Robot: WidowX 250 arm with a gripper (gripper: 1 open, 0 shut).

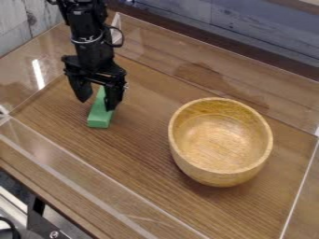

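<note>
A green block [103,114] lies on the wooden table, left of centre. My black gripper [95,88] is low over it, fingers open on either side of the block's back end; whether they touch it is hard to tell. A large tan bowl [219,134] stands to the right.
The wooden table [137,187] is clear in front and between block and bowl. Its far edge runs along the top right, and a dark cable shows at the lower left corner.
</note>
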